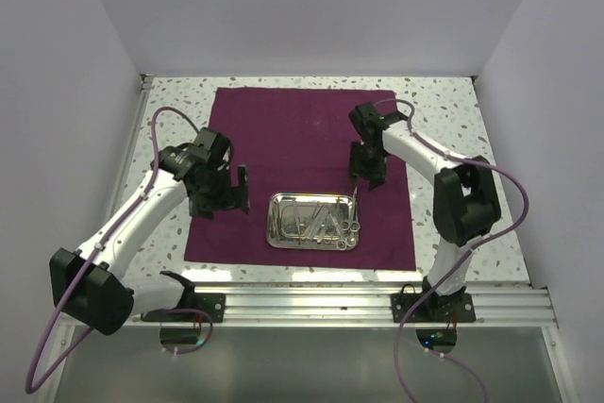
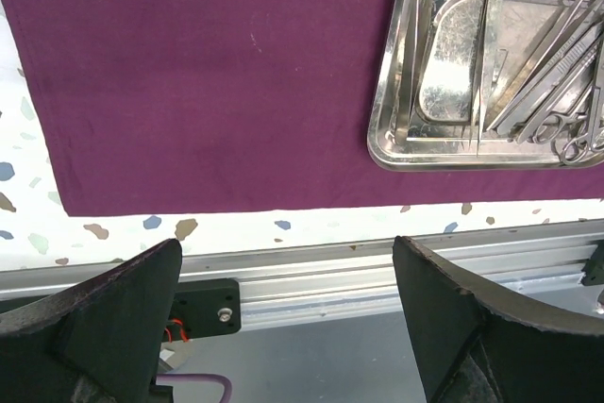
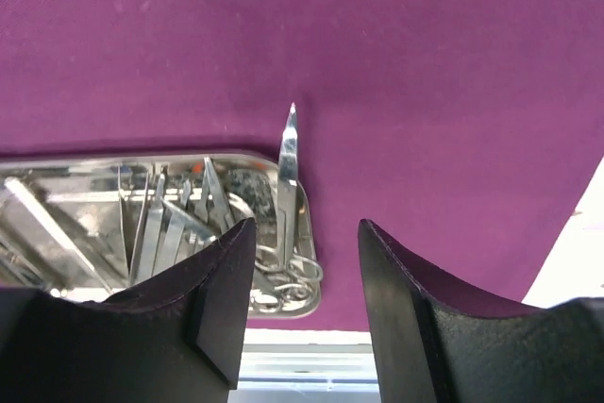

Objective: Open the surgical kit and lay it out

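A steel tray (image 1: 283, 238) full of instruments, several scissors and forceps among them, rests on the purple cloth (image 1: 302, 120), which lies spread flat. My left gripper (image 1: 223, 191) is open over the cloth left of the tray, empty between its fingers. My right gripper (image 1: 368, 162) hangs above the tray's right end, its fingers part open. In the right wrist view, a pointed instrument (image 3: 288, 186) at that end sticks up past the tray's back rim, just beyond the gap between the fingertips.
Speckled table (image 1: 439, 110) borders the cloth on both sides. The cloth behind the tray is clear. An aluminium rail (image 1: 302, 299) runs along the front edge, with grey walls around.
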